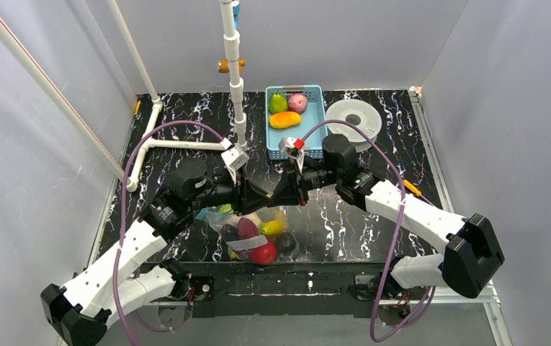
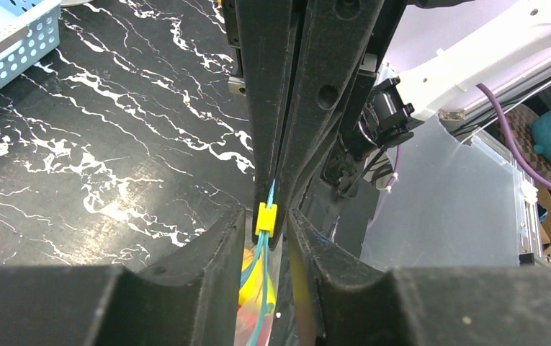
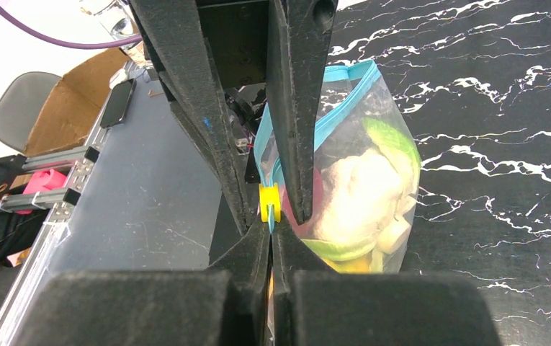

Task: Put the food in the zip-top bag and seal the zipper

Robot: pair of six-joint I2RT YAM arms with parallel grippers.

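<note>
The clear zip top bag [image 1: 254, 236] sits at the front middle of the table with several pieces of food inside. Along its mouth runs a blue zipper strip [image 3: 344, 108], raised toward the grippers. My right gripper is shut on the strip's end, seen entering between its fingers in the left wrist view. Just outside those fingertips is the yellow slider [image 2: 266, 218]. My left gripper is partly open, its two fingers [image 3: 297, 137] standing either side of the slider and strip. Whether they touch the slider cannot be told.
At the back, a blue basket [image 1: 315, 133] holds a green pear [image 1: 278, 103], a pinkish round fruit [image 1: 297, 103] and an orange-yellow fruit [image 1: 285, 120]. A white round lid-like disc [image 1: 354, 115] lies beside it. White pipes [image 1: 193, 145] stand at the left. The table's right side is mostly clear.
</note>
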